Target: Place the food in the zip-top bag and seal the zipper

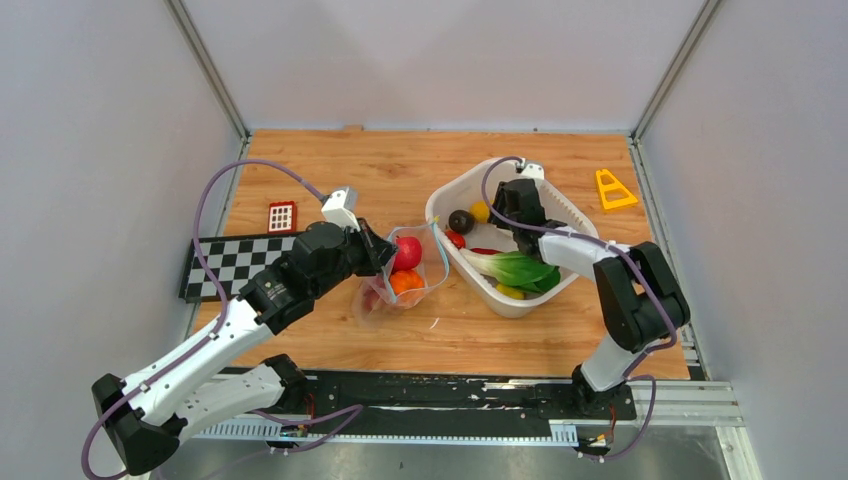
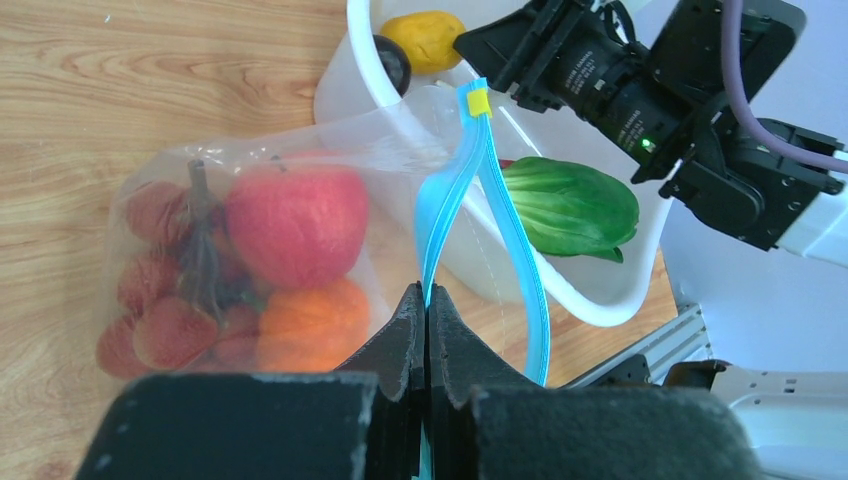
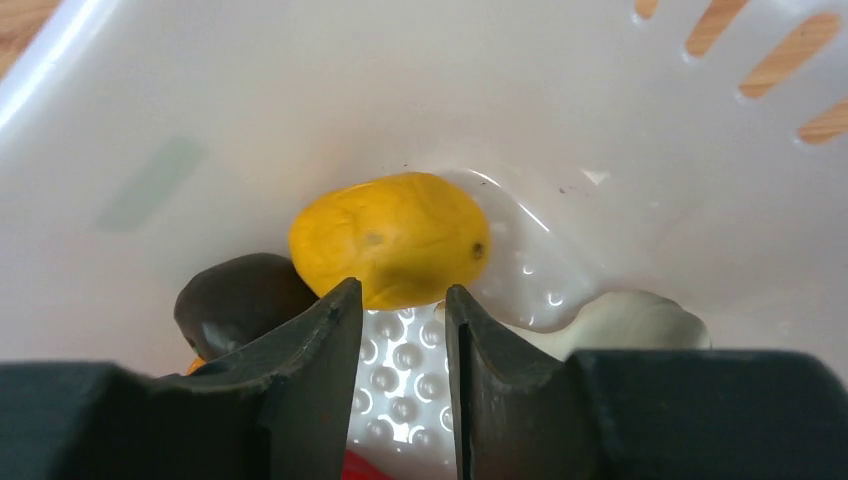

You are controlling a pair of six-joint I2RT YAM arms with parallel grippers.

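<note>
The clear zip top bag (image 2: 400,190) stands gaping, with its blue zipper edge running between the fingers of my left gripper, which is shut on it. Inside the bag are a red apple-like fruit (image 2: 297,222), an orange pumpkin-like item (image 2: 312,328) and a bunch of reddish grapes (image 2: 170,290). A yellow mango-like fruit (image 3: 392,240) lies in the white bin, just beyond the fingertips of my right gripper. Those fingers are apart by a narrow gap, and the bin floor shows between them.
The white bin (image 1: 440,190) also holds a dark round item (image 1: 461,221), a leafy green vegetable (image 1: 515,267), red items and another yellow one. A checkered board (image 1: 240,262) and a yellow triangle tool (image 1: 615,190) lie toward the sides.
</note>
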